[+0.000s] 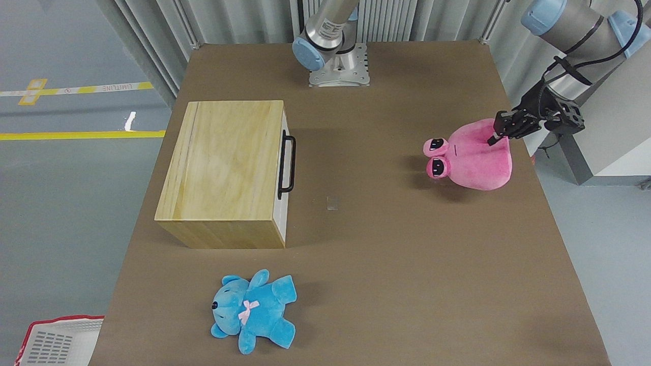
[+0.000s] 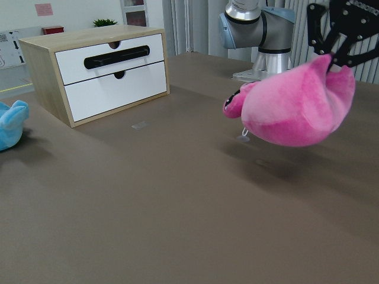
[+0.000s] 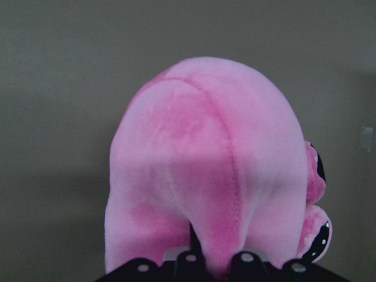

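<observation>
A pink plush toy with big black eyes hangs just above the right side of the brown table, a shadow beneath it in the left view. My gripper is shut on the plush at its upper end; in the wrist view the pink fabric bunches between the fingers, and in the left view the toy is tilted below the black gripper.
A wooden two-drawer cabinet stands at the left, drawers closed. A blue teddy bear lies near the front left. My own arm's base is at the back. A basket sits beyond the table. The middle is clear.
</observation>
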